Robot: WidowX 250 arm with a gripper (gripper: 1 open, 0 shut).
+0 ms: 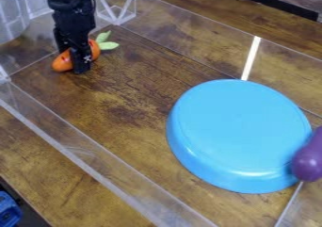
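Note:
My black gripper (74, 50) is at the upper left, reaching down onto an orange toy carrot (63, 62) with pale green leaves (108, 40). The fingers overlap the orange body, and I cannot tell whether they are shut on it.
A large blue round object (236, 132) fills the right side, with a purple object (308, 157) at its right edge. Clear plastic walls border the wooden surface (126, 99). A blue item (7, 212) shows at the bottom left. The middle is clear.

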